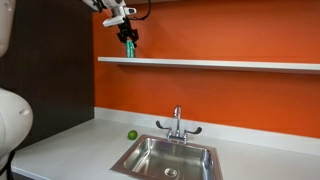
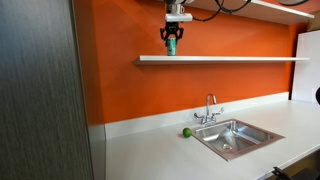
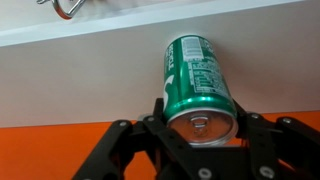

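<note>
A green drink can [image 1: 130,48] is upright at the left end of the white wall shelf [image 1: 220,66]. My gripper [image 1: 129,37] comes down from above and is shut on the can's upper part. From the other side, exterior view 2 shows the same can [image 2: 172,46] under the gripper [image 2: 174,34], its base at shelf level. Whether the base touches the shelf, I cannot tell. In the wrist view the can's [image 3: 195,75] silver end faces the camera, with dark fingers [image 3: 262,140] on either side of it.
Below, a steel sink [image 1: 128,165] with a faucet [image 1: 177,118] is set in the white counter [image 1: 75,140]. A round green fruit [image 1: 132,134] lies on the counter left of the sink. To the right of the can the shelf is bare. A dark panel [image 1: 50,70] stands at the left.
</note>
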